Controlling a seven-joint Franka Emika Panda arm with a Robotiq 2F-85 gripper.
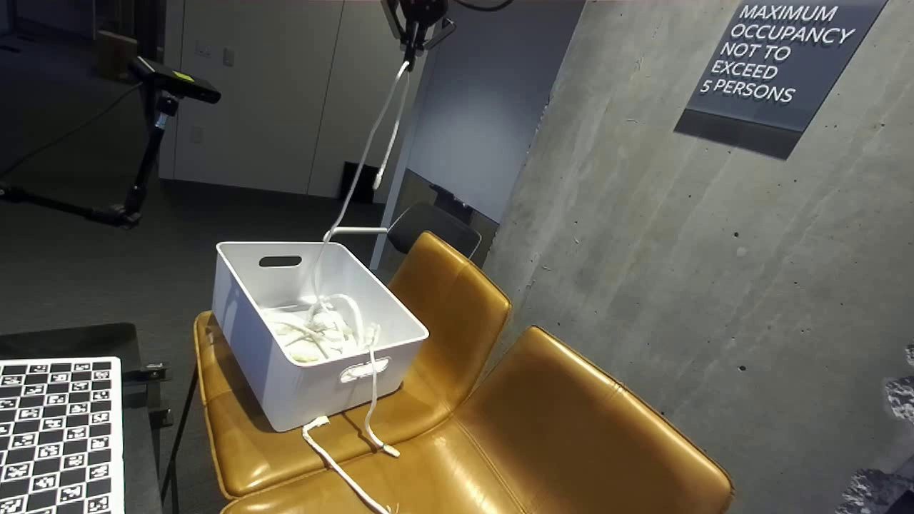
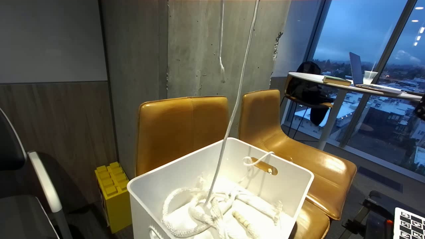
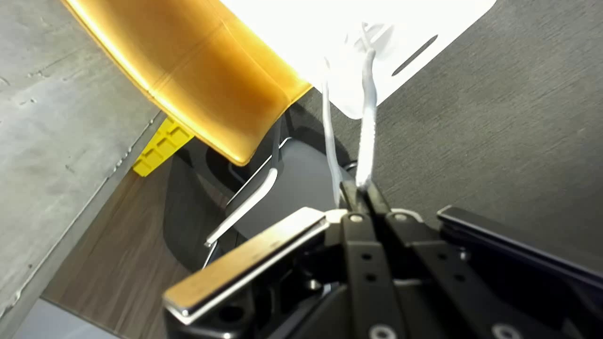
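A white rope hangs from my gripper, which is at the top of exterior view 1, high above the bin. In the wrist view the closed fingertips of the gripper pinch the white rope. One long strand runs down into the white bin; a shorter tail dangles free, its end well above the rim. Inside the bin lies a loose heap of white rope. Another white strand hangs over the bin's near side onto the seat.
The bin stands on a tan chair, with a second tan chair beside it. A loose white rope piece lies on the seats. A checkered board is at left; the concrete wall rises behind the chairs.
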